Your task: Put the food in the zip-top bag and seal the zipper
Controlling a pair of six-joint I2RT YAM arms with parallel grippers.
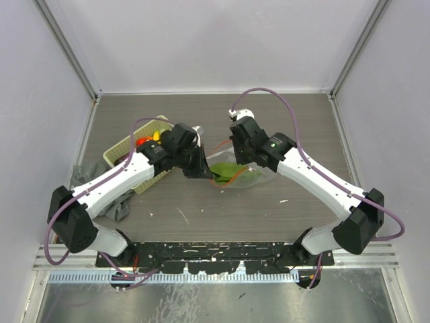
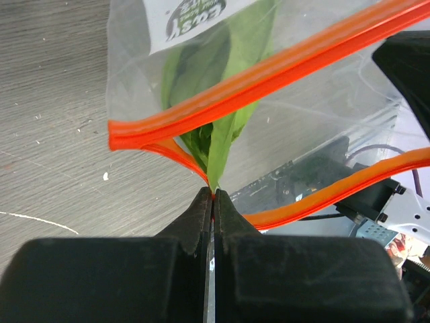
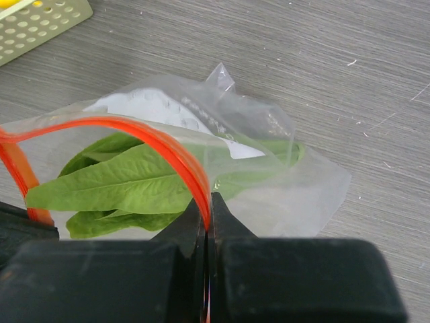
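Note:
Between the two arms, a clear zip top bag (image 1: 259, 179) with an orange zip rim hangs with its mouth spread wide. Green leafy food (image 1: 228, 171) lies inside it; the right wrist view shows long leaves (image 3: 124, 185) reaching toward the mouth. My left gripper is shut on the orange rim, a leaf tip close by its fingertips. Another stretch of the orange rim (image 3: 191, 171) runs into my right gripper, which is shut on it. A white printed label (image 2: 188, 20) shows on the bag.
At the left stands a pale perforated basket (image 1: 149, 183) with red and yellow food (image 1: 156, 135), partly behind the left arm. A grey cloth or bag (image 1: 115, 208) lies beside it. The table is clear in front and to the right.

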